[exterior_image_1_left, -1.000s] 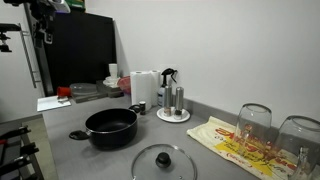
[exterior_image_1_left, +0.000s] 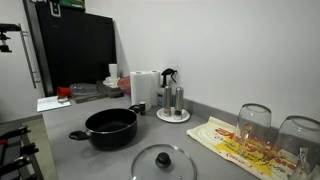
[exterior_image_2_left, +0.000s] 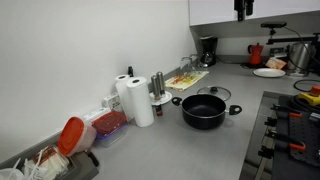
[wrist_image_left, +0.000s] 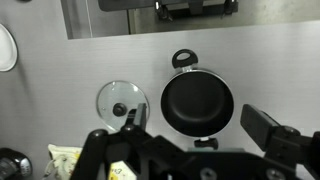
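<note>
A black two-handled pot (exterior_image_1_left: 110, 128) stands uncovered and empty on the grey counter. In the wrist view the pot (wrist_image_left: 196, 103) appears below and between my fingers, well apart from them. A glass lid (exterior_image_1_left: 164, 163) with a black knob lies flat beside it; the wrist view places this lid (wrist_image_left: 122, 104) left of the pot. My gripper is open, with its dark fingers spread wide and nothing held. High above the counter, part of the gripper shows at the top edge of both exterior views.
Upturned glass jars (exterior_image_1_left: 252, 125) stand on a patterned cloth (exterior_image_1_left: 222, 138). Bottles on a white plate (exterior_image_1_left: 173, 116) and paper towel rolls (exterior_image_1_left: 144, 86) line the wall. Bare counter (exterior_image_2_left: 190, 150) lies in front of the pot.
My arm has risen and shifted slightly right in exterior view 1, so it now shows only near the top edge. The pot and lid have not moved.
</note>
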